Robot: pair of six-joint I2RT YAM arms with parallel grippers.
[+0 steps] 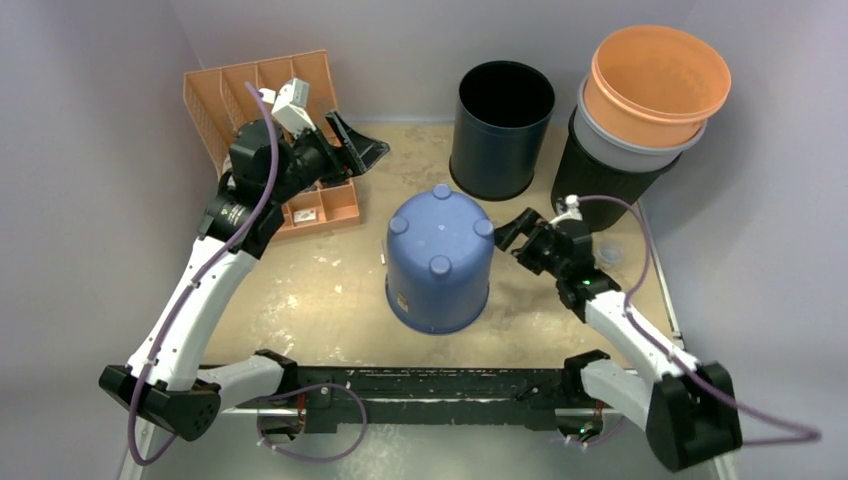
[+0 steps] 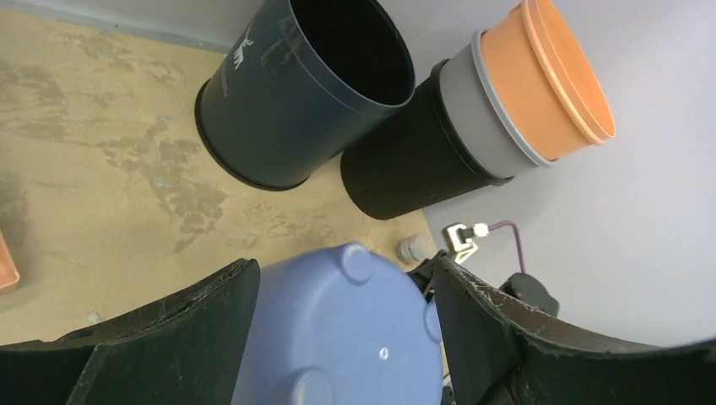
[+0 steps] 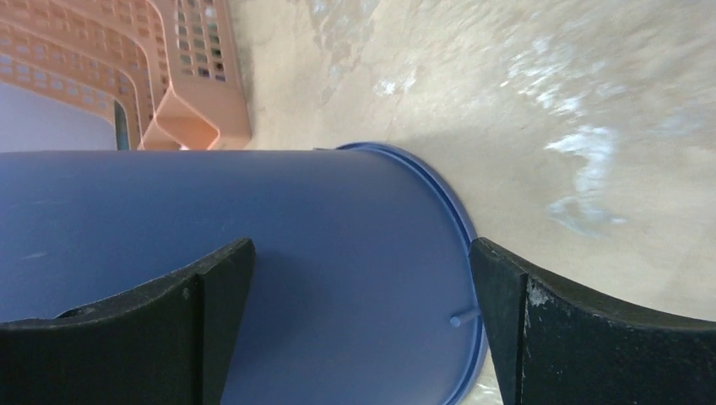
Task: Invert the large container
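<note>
The large blue container (image 1: 440, 270) stands upside down in mid-table, its closed base with several round feet facing up and its rim down on the surface. Close by its right side is my right gripper (image 1: 508, 238), open, with the container's wall (image 3: 363, 253) filling the view beyond its fingers; contact cannot be made out. My left gripper (image 1: 365, 145) stands open and empty, up and to the left of the container. Between its fingers the left wrist view shows the container's base (image 2: 338, 337), lying beyond them.
A dark bin (image 1: 500, 140) stands behind the container. At the back right is a stack with an orange tub (image 1: 655, 85) on top. An orange divided organiser (image 1: 340, 205) is at the back left. A small clear object (image 1: 608, 254) lies at right. The front left surface is clear.
</note>
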